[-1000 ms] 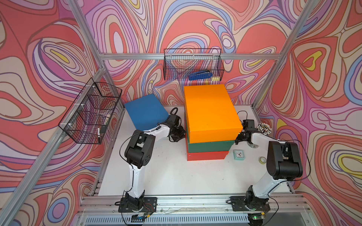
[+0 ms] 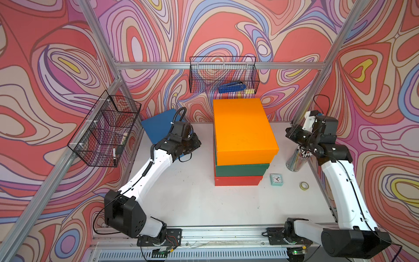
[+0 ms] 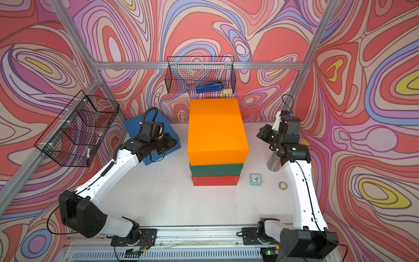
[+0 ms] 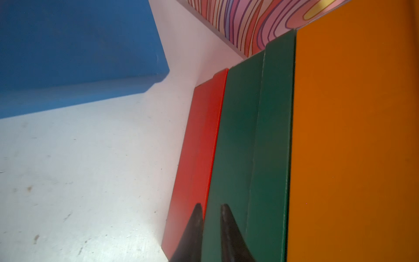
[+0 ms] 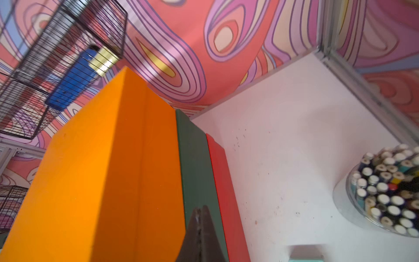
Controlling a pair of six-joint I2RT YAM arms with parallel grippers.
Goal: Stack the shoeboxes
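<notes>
Three shoeboxes form a stack mid-table: red (image 2: 237,180) at the bottom, green (image 2: 242,169) above it, orange (image 2: 242,126) on top, upright. A blue box (image 3: 146,131) lies at the back left. My left gripper is raised just left of the stack, facing its side; its fingers stand slightly apart with nothing seen between them. My right gripper is raised to the right of the stack, shut, with nothing seen between its fingers.
A cup of pencils (image 5: 379,192), a small clock (image 2: 275,179) and a tape roll (image 2: 304,185) stand on the right. Wire baskets hang at the back (image 2: 203,76) and left (image 2: 91,148). The table's front (image 2: 196,209) is clear.
Both arms have risen away from the stack, the left moving leftward, the right upward and rightward. The stack has shifted very slightly.
</notes>
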